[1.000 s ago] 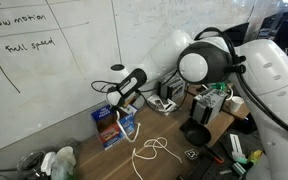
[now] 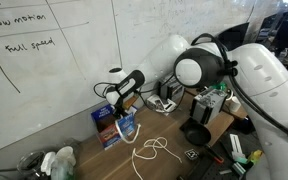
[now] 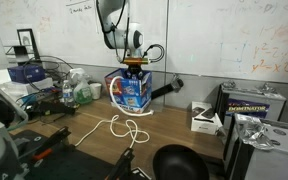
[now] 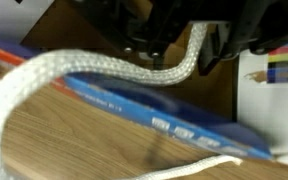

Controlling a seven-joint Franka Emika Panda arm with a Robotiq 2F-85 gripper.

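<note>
A white rope lies in loose curves on the wooden table, and one length runs up over the edge of the blue box. In the wrist view the rope arches across the box's blue rim and rises between my fingers. My gripper points down over the box opening. Its fingers stand part open, with the rope passing between them; no firm grip on it shows. In exterior view 1, the box is partly hidden by the arm and the rope.
A black pan stands at the table's front right. A white box and a grey toaster-like appliance are farther right. Bottles and clutter fill the left side. The whiteboard stands close behind the blue box.
Over the last second the gripper has lowered slightly at the box. The rope on the table and the box look about the same.
</note>
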